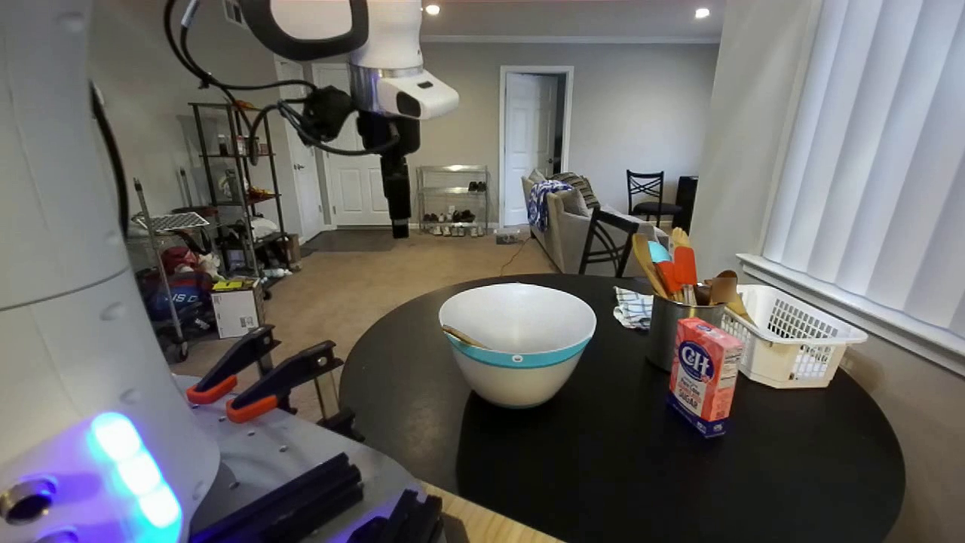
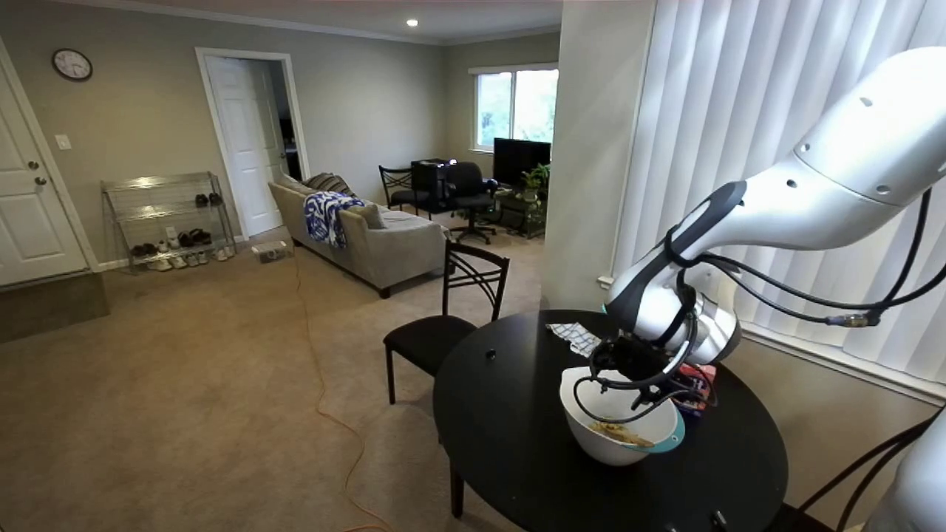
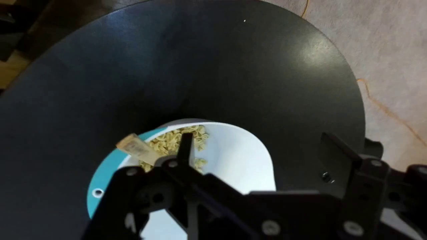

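Note:
A white bowl with a turquoise band [image 1: 517, 348] stands upright on the round black table [image 1: 579, 470]. Inside it, the wrist view shows pale yellow flakes or noodles [image 3: 170, 140] and a wooden utensil [image 3: 138, 148] whose end rests over the rim. Exterior view 1 has my gripper [image 1: 398, 222] pointing down, higher than the bowl and up to its left. Seen from the wrist, the gripper is open, its fingers wide apart and empty. The near part of the bowl is hidden behind the gripper's body there.
Right of the bowl are a pink sugar box [image 1: 706, 375], a metal holder with several utensils [image 1: 665, 330] and a white basket [image 1: 796, 357]. A checked cloth [image 1: 633, 308] lies behind. Bare tabletop surrounds the bowl at front and left.

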